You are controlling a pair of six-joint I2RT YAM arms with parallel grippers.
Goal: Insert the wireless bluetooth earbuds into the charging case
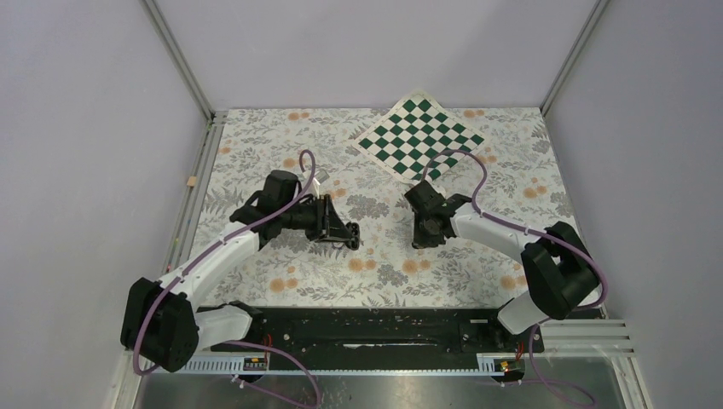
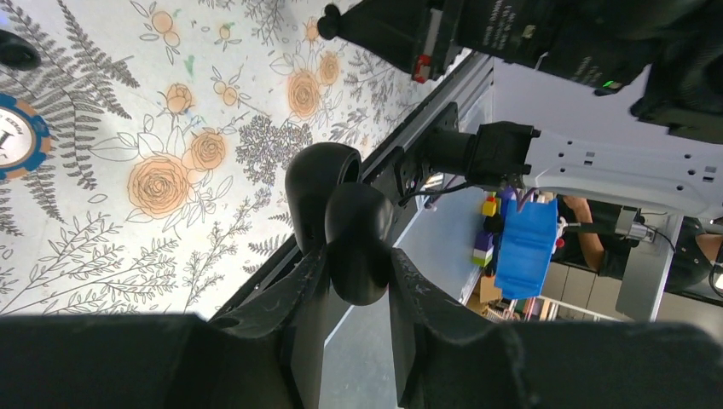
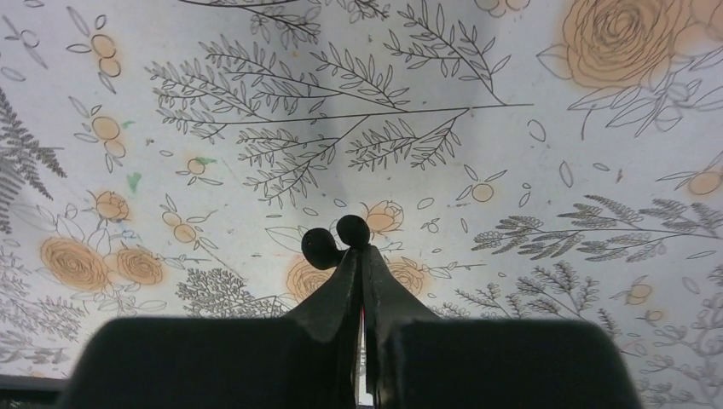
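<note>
The black charging case [image 2: 362, 243], its lid raised, is held in my left gripper, shut on its lower body. In the top view the case [image 1: 352, 236] hangs above the left-centre of the table. My right gripper is shut on a black earbud [image 3: 322, 249], whose rounded head sticks out past the fingertips to the left; its stem is hidden between the fingers. In the left wrist view this earbud [image 2: 329, 23] shows at the right gripper's tip. A second black earbud [image 2: 19, 51] lies on the cloth, cut off by the left edge.
A blue and orange poker chip [image 2: 24, 136] lies close to the loose earbud. The green checkered board [image 1: 419, 135] sits at the back of the floral cloth [image 1: 375, 281]. Cloth between the two grippers is clear.
</note>
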